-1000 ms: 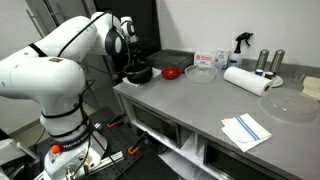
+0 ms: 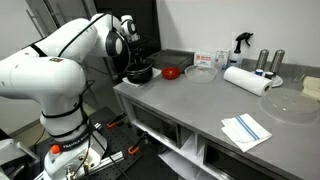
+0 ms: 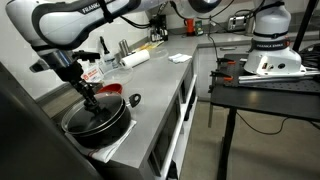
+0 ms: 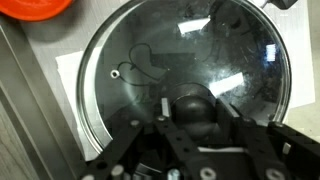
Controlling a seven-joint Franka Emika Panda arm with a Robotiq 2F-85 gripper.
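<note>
A black pot (image 3: 105, 140) stands at the left end of the counter with its glass lid (image 4: 140, 75) over its top. In exterior view 1 the pot (image 2: 141, 75) is at the far end, partly behind the arm. My gripper is over the lid's middle, shut on the dark round lid knob (image 4: 192, 92), with one finger on each side. In exterior view 2 my gripper (image 3: 90, 97) reaches down to the lid from above. Whether the lid rests fully on the rim is hard to tell.
A red bowl (image 2: 169, 73) stands close to the pot. Farther along are a clear bowl (image 2: 201, 74), a paper towel roll (image 2: 247, 80), metal canisters (image 2: 270, 63) and a clear lid (image 2: 289, 105). A folded cloth (image 2: 245, 130) lies near the front edge. The middle of the counter (image 2: 190, 100) is clear.
</note>
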